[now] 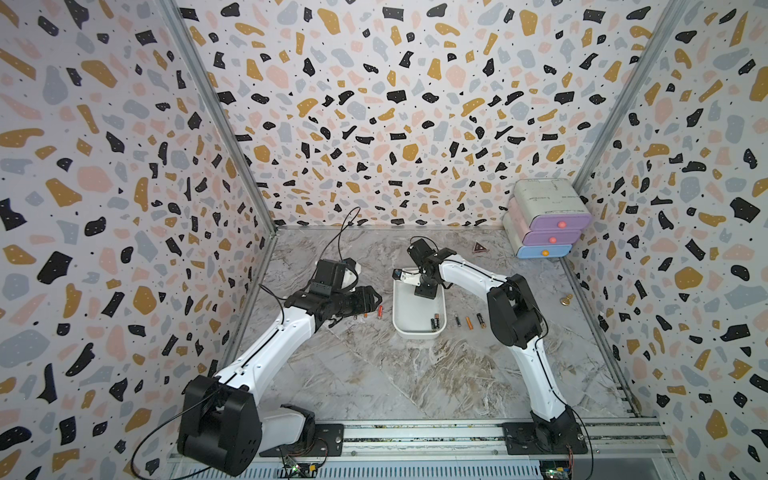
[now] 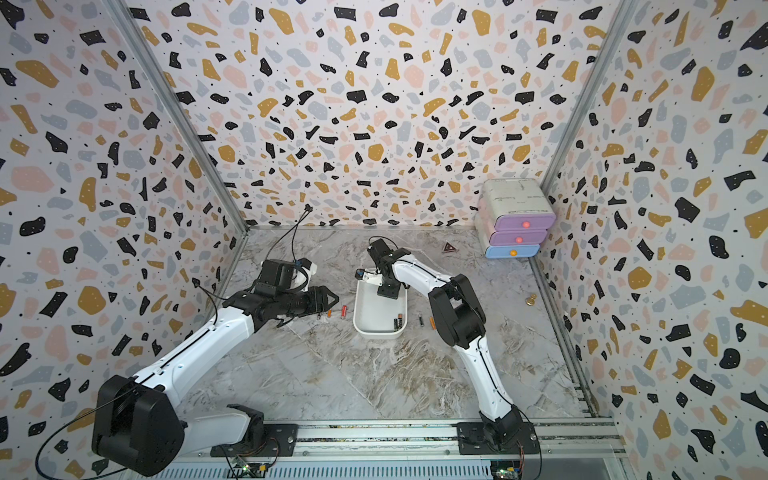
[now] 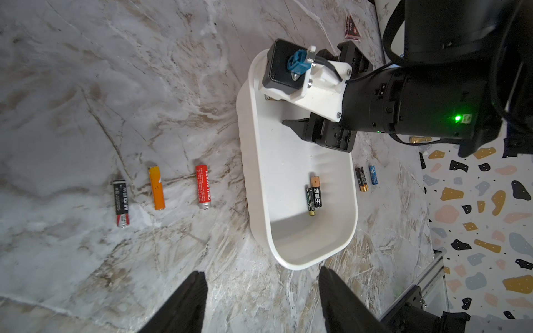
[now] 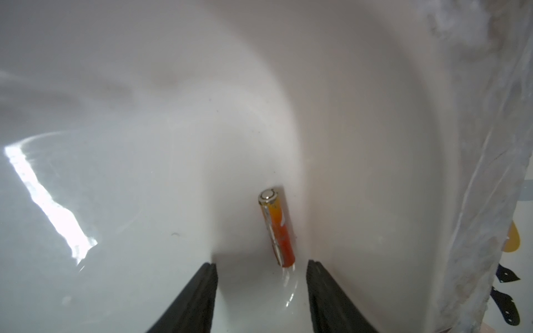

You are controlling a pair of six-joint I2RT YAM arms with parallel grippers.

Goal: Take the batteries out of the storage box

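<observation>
The white storage box [image 3: 277,183] sits mid-table. My right gripper is open inside it, just short of a silver-and-orange battery [image 4: 276,227], with nothing between its fingers. Two more batteries [image 3: 316,197] lie at the box's near right. Left of the box, a dark battery [image 3: 121,202], an orange one [image 3: 156,187] and a red one [image 3: 202,186] lie on the table. To its right are several more [image 3: 361,178]. My left gripper stands open above the table, left of the box, holding nothing.
A stack of pastel drawers [image 1: 546,220] stands at the back right. A small triangular object [image 1: 480,247] lies behind the box and a small brass item [image 1: 565,299] at the right. The table's front is clear.
</observation>
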